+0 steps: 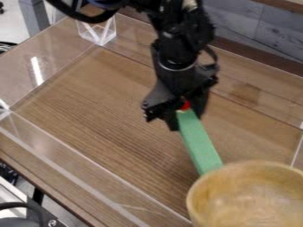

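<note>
My black gripper (178, 105) is shut on the end of a green bar (196, 142) at the middle of the table. A small bit of red (185, 106) shows between the gripper's fingers, mostly hidden. The bar slopes down to a tan bowl (249, 197) at the lower right, which is cut off by the frame's edge. Whether the bar's lower end rests in or on the bowl is hard to tell.
The wooden table (83, 115) is clear on the left. A clear plastic piece (97, 28) stands at the back left. A grey wooden wall runs along the back right, and cables lie off the left edge.
</note>
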